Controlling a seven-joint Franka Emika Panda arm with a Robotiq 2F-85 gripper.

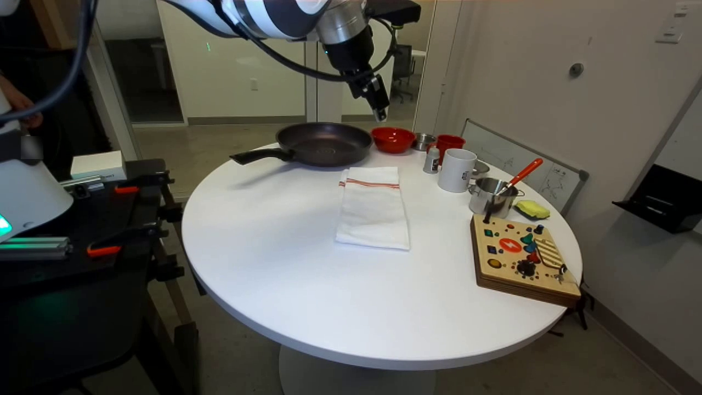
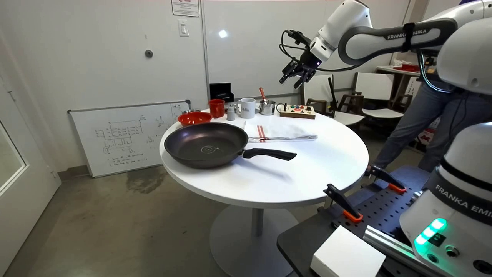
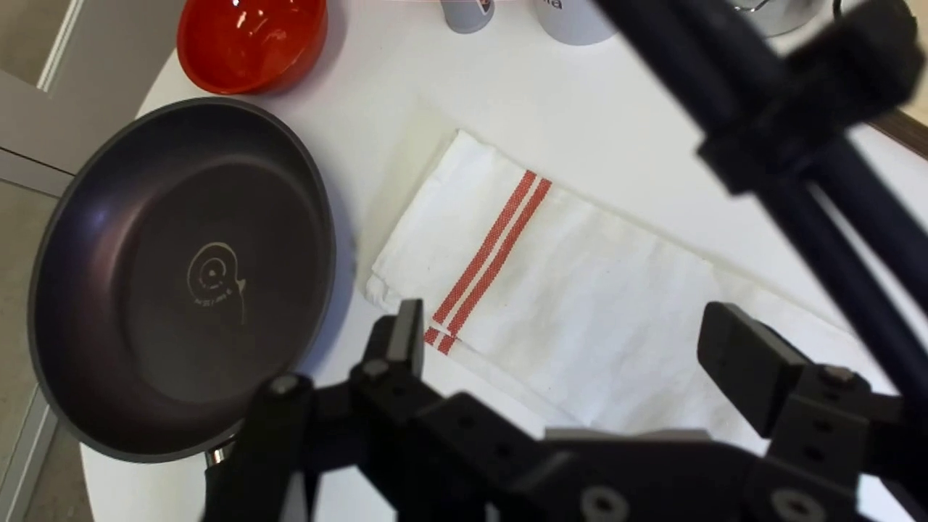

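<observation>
My gripper is open in the wrist view, its two fingers wide apart with nothing between them. In exterior view 2 the gripper hangs well above the table, clear of everything on it. Below it lies a folded white towel with red stripes near one end, flat on the tabletop. A dark frying pan rests beside the striped end of the towel. Its handle points toward the robot's base side in exterior view 2; in the wrist view my gripper covers most of it.
Past the pan sits a red bowl. A grey shaker, white mug, red mug, steel pot with a red-handled utensil, yellow sponge and wooden switch board line one side. The table's front is bare.
</observation>
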